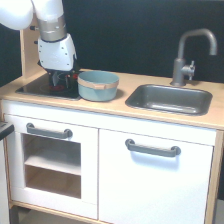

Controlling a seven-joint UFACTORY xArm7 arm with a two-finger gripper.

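A teal pot (pixel 98 88) with a tan handle stands upright on the wooden counter, at the right edge of the black hob (pixel 48 88). My white arm reaches down from the upper left. At its end, my dark gripper (pixel 62 78) is low over the hob, just left of the pot. The gripper's fingers are small and dark against the hob, so their opening and whether they touch the pot cannot be made out.
To the right are a metal sink (pixel 132 97) and a grey faucet (pixel 185 62). Bare counter (pixel 120 114) runs along the front. Below, an open-looking compartment (pixel 52 155) is on the left and a white cabinet door (pixel 150 185) on the right.
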